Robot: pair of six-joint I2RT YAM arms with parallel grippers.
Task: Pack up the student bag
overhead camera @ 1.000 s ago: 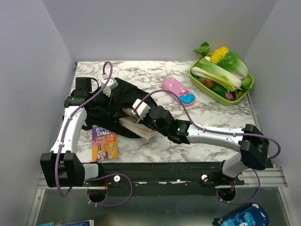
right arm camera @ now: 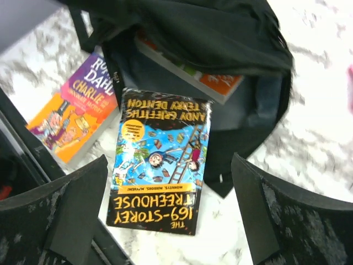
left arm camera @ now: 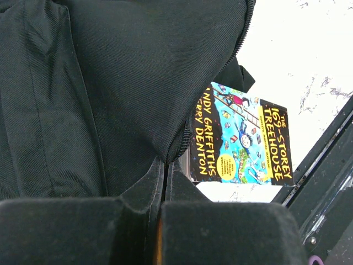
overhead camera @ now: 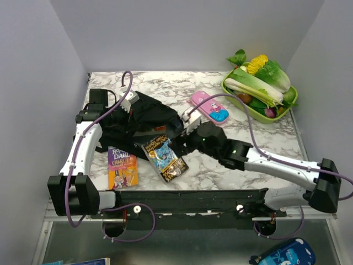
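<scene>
The black bag [overhead camera: 146, 113] lies at the table's left with its mouth facing front right. My left gripper is shut on the bag's upper edge, lifting it. The Treehouse book [right arm camera: 160, 160] lies closed, cover up, just in front of the mouth; its inner end reaches the bag's lower edge, while most of it rests on the marble. My right gripper stands open above that book, its fingers [right arm camera: 77, 204] apart and empty. Inside the bag, another book with an orange cover [right arm camera: 218, 83] partly shows. The Roald Dahl book [overhead camera: 122, 168] sits left of the Treehouse book.
A pink pencil case [overhead camera: 209, 106] lies right of the bag. The green basket of vegetables [overhead camera: 295, 99] occupies the back right corner. Beyond the table's front edge are a blue case [overhead camera: 287, 254] and part of a book [overhead camera: 94, 261]. The marble at right is otherwise clear.
My right gripper, at the Treehouse book's pages before, has moved up and right. The splayed book has fallen closed and flat. My left gripper has stayed still.
</scene>
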